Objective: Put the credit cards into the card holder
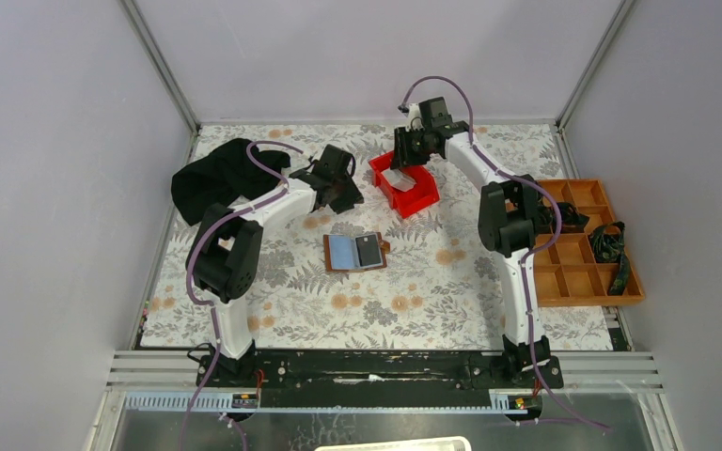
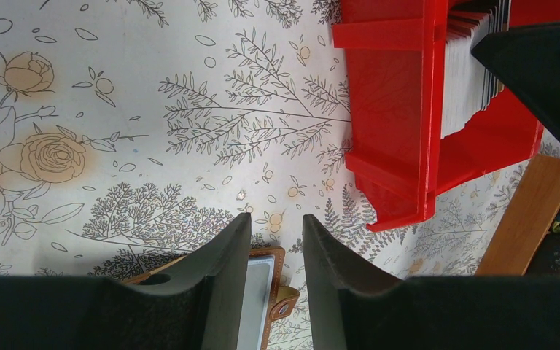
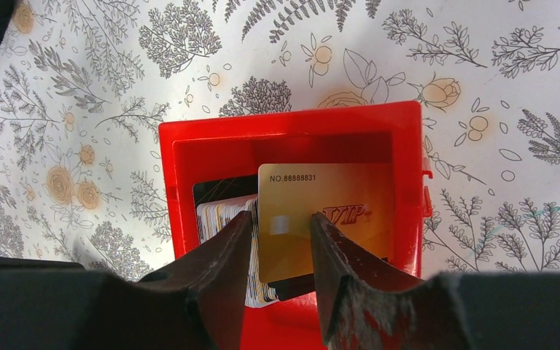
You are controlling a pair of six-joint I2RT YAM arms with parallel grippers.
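A red box (image 1: pixel 417 195) holds a stack of cards; a gold VIP card (image 3: pixel 292 189) lies on top. My right gripper is open directly over that card, one fingertip at its left edge, the other on or just above its face. My left gripper hangs open and empty left of the box (image 2: pixel 386 95). The card holder (image 1: pixel 355 252) lies open in the middle of the table, showing a blue side and a dark side; its edge (image 2: pixel 274 255) shows below the left gripper.
A wooden compartment tray (image 1: pixel 583 297) with dark items stands at the right. A black cloth (image 1: pixel 202 183) lies at the back left, beside the left arm. The table's front middle is clear.
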